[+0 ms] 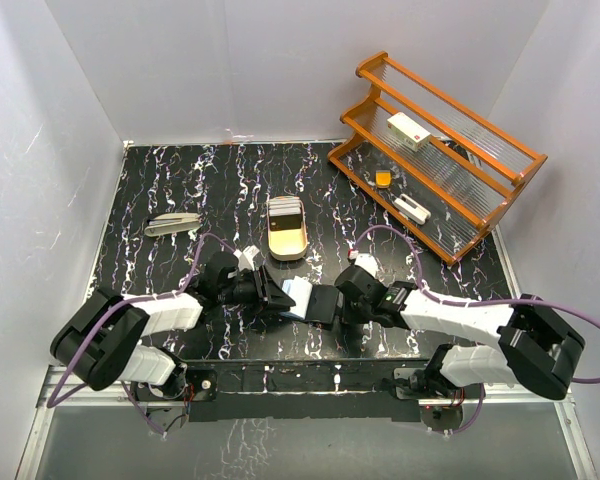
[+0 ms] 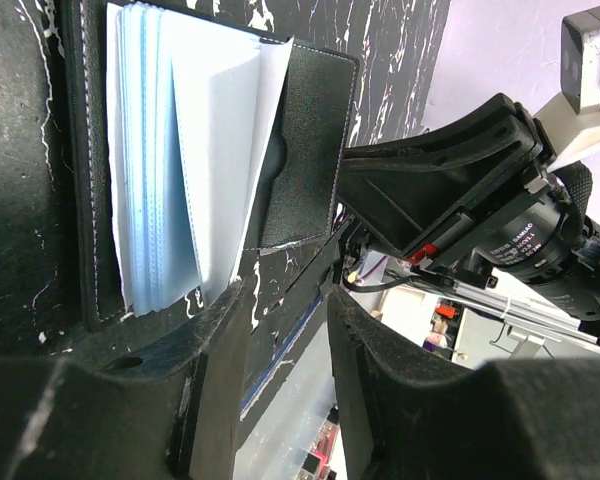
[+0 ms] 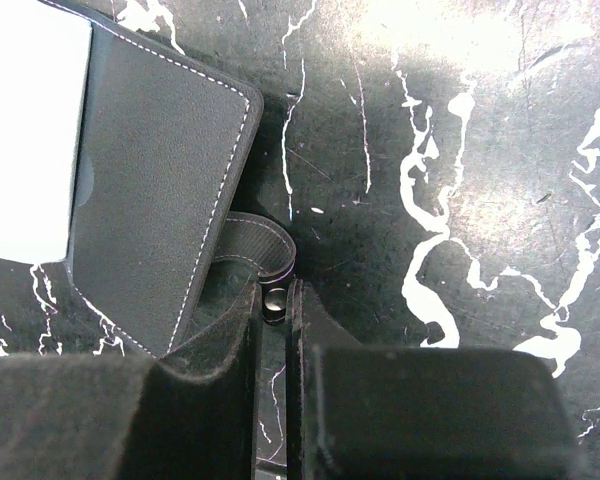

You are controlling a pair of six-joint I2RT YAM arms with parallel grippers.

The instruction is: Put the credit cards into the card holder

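Observation:
The black card holder point(image 1: 323, 304) lies opened out on the dark table between my two grippers, its pale inner sleeves point(image 2: 220, 140) fanned up. In the right wrist view, my right gripper is shut on the holder's strap point(image 3: 260, 245) near its snap button. My left gripper stands part open beside the sleeves, with a gap between its fingertips. No card shows in it. Cards point(image 1: 285, 208) sit at the far end of a tan tray point(image 1: 287, 240) behind the holder.
A wooden rack point(image 1: 440, 150) leans at the back right, holding a white box point(image 1: 408, 131), a small yellow item point(image 1: 383, 179) and a white object point(image 1: 412, 209). A grey flat object point(image 1: 172, 224) lies at left. Much of the back left table is clear.

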